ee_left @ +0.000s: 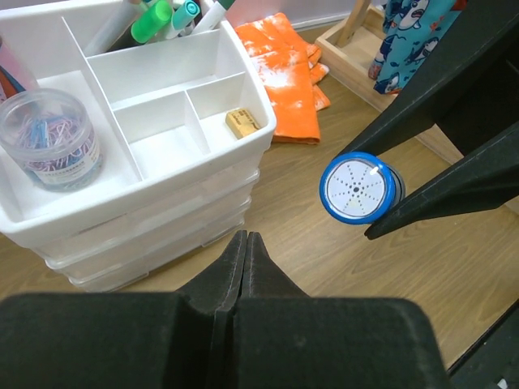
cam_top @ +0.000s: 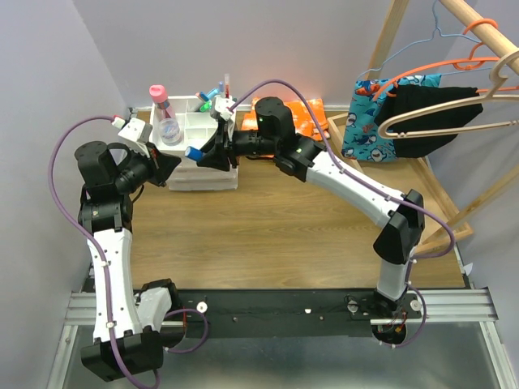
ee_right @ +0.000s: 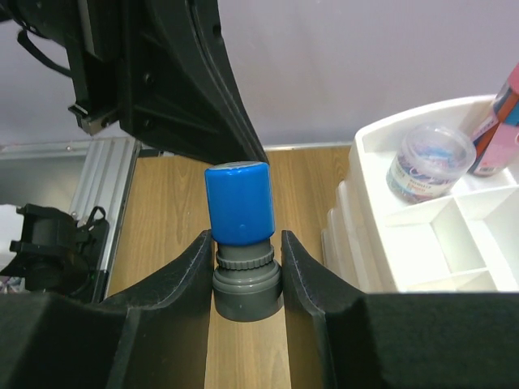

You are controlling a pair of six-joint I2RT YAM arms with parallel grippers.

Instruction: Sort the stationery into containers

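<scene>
A small grey cylinder with a blue end (ee_right: 240, 203) is gripped sideways between the fingers of my right gripper, the blue end pointing left. In the left wrist view its round, perforated white face (ee_left: 355, 190) shows inside a blue rim. My left gripper is shut, with nothing showing between its fingertips, and stands apart from the cylinder on the left. Both grippers are near the front of a white compartment organizer (cam_top: 212, 180). Its compartments hold a clear tub of paper clips (ee_left: 55, 138), a small tan block (ee_left: 242, 123) and several markers (ee_left: 152, 22).
A pink-capped bottle (cam_top: 165, 113) stands in the organizer's left part. Folded orange cloth (cam_top: 296, 121) lies right of it. A wooden rack with hangers and hanging cloth (cam_top: 369, 117) occupies the right side. The table (cam_top: 284, 243) is bare in front.
</scene>
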